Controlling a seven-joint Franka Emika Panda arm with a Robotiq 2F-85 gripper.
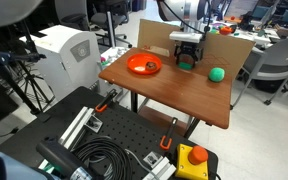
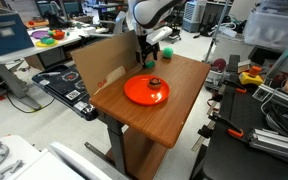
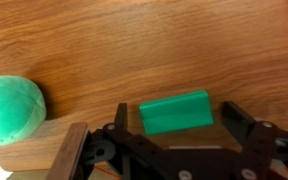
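Note:
A green block [image 3: 177,113] lies on the brown tabletop, seen from above in the wrist view. My gripper is open, one finger on each side of the block. In exterior view 1 the gripper [image 1: 185,55] is low over the far part of the table, where the green block [image 1: 186,65] shows just under it. Exterior view 2 has the gripper [image 2: 149,58] at the same place, beside the cardboard panel. Whether the fingers touch the block cannot be told.
A green ball [image 1: 216,74] rests to the block's left in the wrist view. An orange-red plate [image 1: 144,63] holding a small round item [image 2: 154,83] is on the other side. Cardboard [image 1: 154,37] walls the table's back edge. The front of the tabletop [image 1: 184,95] is clear.

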